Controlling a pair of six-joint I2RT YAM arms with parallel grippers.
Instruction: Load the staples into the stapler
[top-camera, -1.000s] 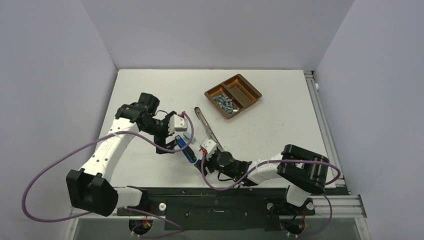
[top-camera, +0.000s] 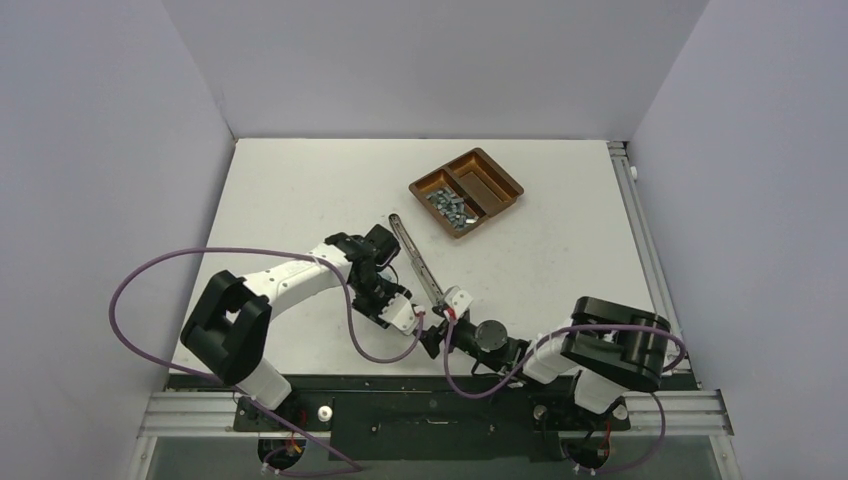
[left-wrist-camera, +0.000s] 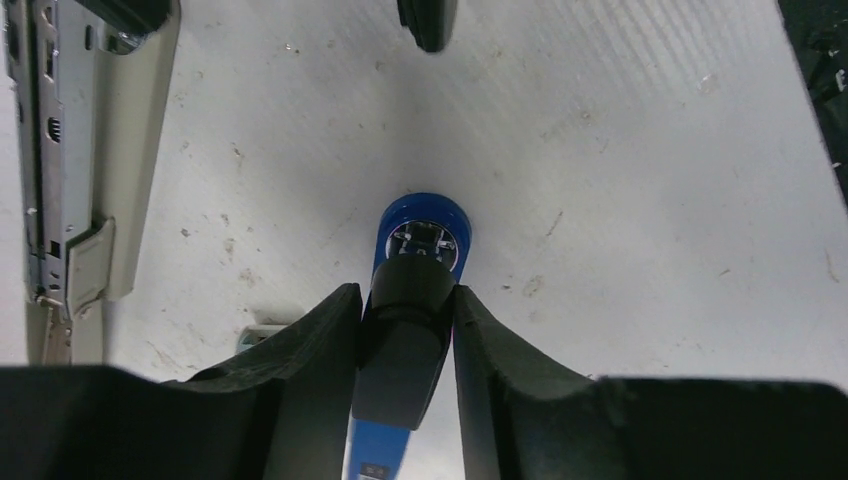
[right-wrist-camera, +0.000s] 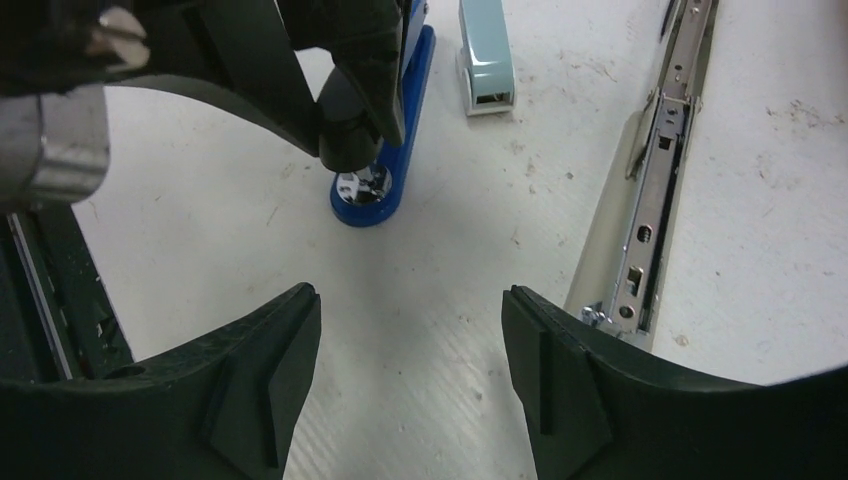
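A blue stapler with a black head stands between my left gripper's fingers, which look nearly closed round it; its blue base (right-wrist-camera: 365, 205) rests on the table in the right wrist view, partly hidden by that gripper. A long metal stapler, opened out (top-camera: 410, 250), lies to the right, its rail (right-wrist-camera: 655, 200) bare in view. A light teal stapler (right-wrist-camera: 485, 60) lies behind the blue thing. My right gripper is open and empty beside the long stapler's near end.
A brown divided tray (top-camera: 490, 185) with small grey pieces in one compartment sits at the back. The table's right side is clear; its front edge runs just below both grippers.
My left gripper has moved right and toward the front, over the blue object. My right gripper moved slightly right from one second ago.
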